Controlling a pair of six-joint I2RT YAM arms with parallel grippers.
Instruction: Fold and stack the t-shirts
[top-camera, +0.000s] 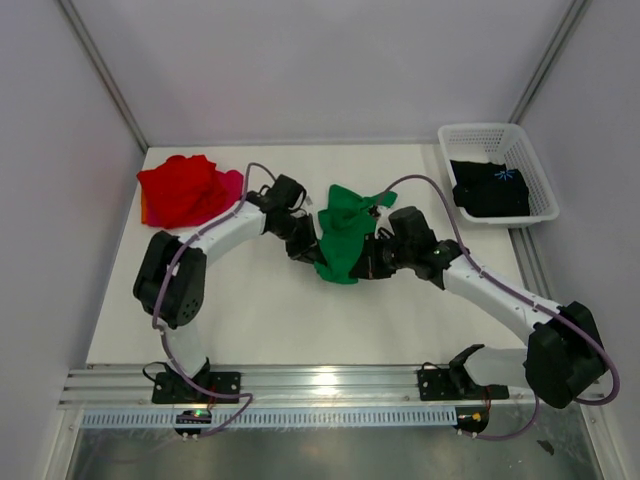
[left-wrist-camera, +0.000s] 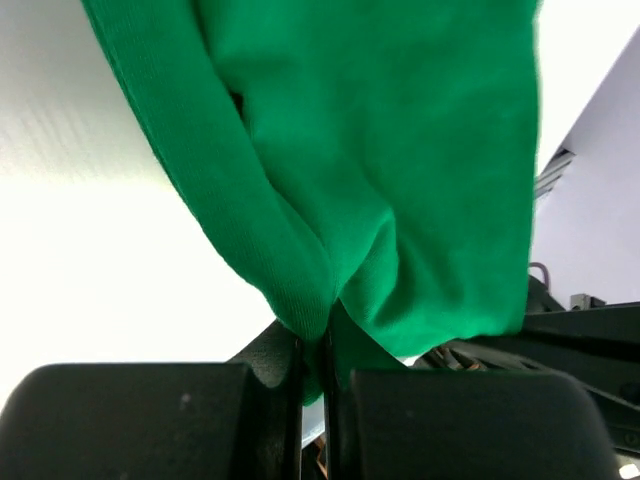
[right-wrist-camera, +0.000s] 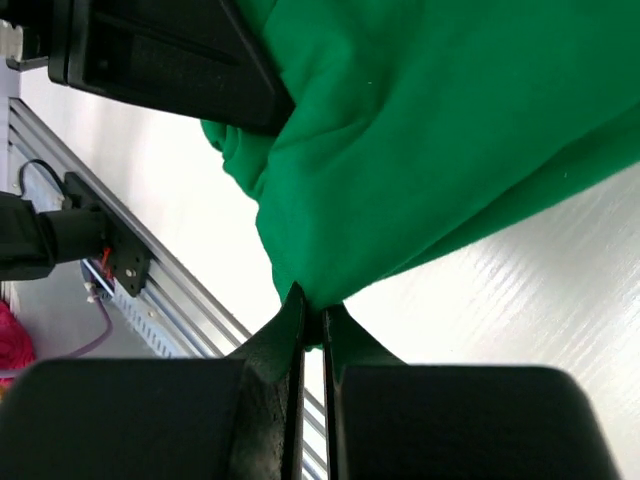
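Note:
A narrow, folded green t-shirt (top-camera: 345, 225) lies at the middle of the table, its near edge held between my two arms. My left gripper (top-camera: 319, 262) is shut on the shirt's near left corner; in the left wrist view the green cloth (left-wrist-camera: 290, 240) bunches into the fingertips. On the near right corner, my right gripper (top-camera: 356, 274) is also shut, with cloth (right-wrist-camera: 330, 220) pinched at its tips in the right wrist view. Folded shirts, red (top-camera: 182, 190) over pink (top-camera: 232, 195), are stacked at the back left.
A white basket (top-camera: 545, 200) holding a black garment (top-camera: 490, 190) stands at the back right. Bare table (top-camera: 300, 330) stretches along the front, with a metal rail (top-camera: 330, 378) beyond its near edge.

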